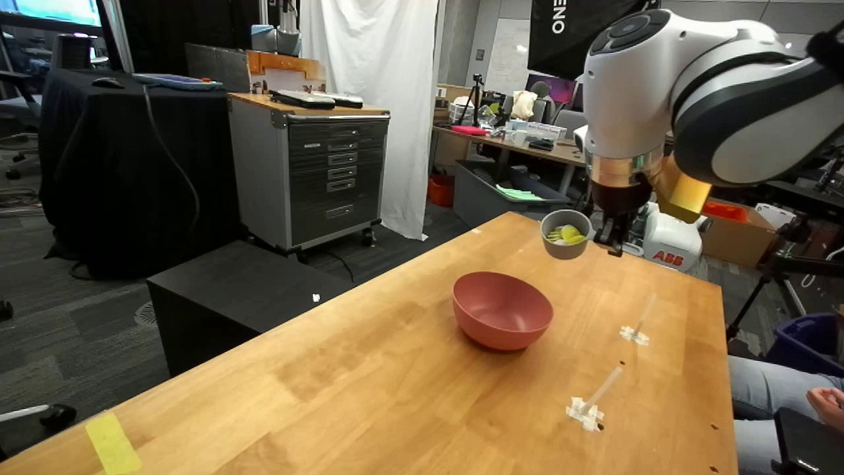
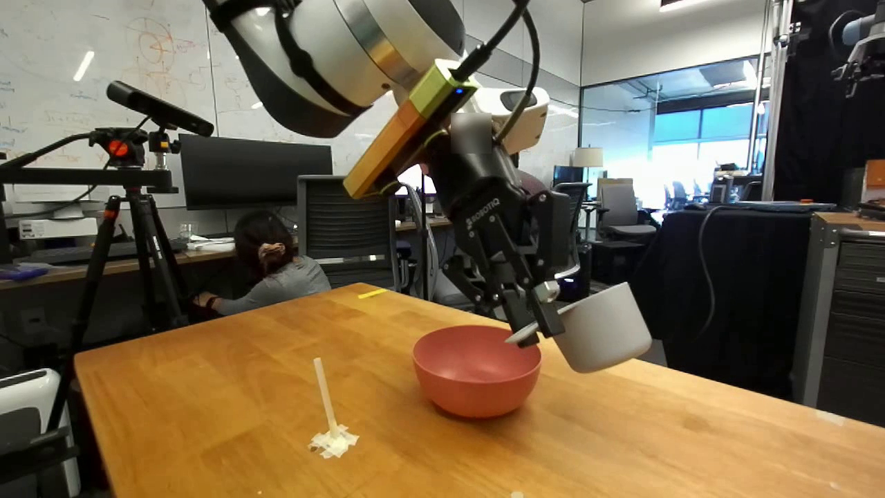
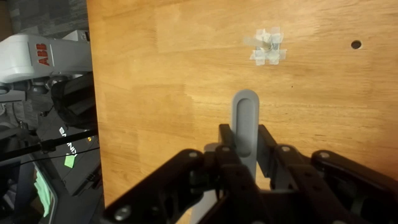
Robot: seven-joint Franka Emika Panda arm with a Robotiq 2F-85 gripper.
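Observation:
A grey cup (image 1: 565, 252) with a long flat handle hangs above the far part of the table, its mouth tipped toward exterior view 1. Yellow and green pieces (image 1: 568, 234) lie inside it. My gripper (image 2: 536, 330) is shut on the cup's handle (image 3: 245, 125), which runs between both fingers in the wrist view. In exterior view 2 the cup (image 2: 610, 328) is tilted and its contents are hidden. The empty reddish bowl (image 1: 503, 313) rests on the table, lower than the cup and apart from it.
Two thin pale sticks, the nearer stick (image 1: 603, 388) and the farther stick (image 1: 649, 310), stand taped to the wooden table (image 1: 332, 380). The table's left part is clear apart from a strip of yellow tape (image 1: 112, 443). A white ABB robot (image 1: 670, 240) sits beyond the far edge.

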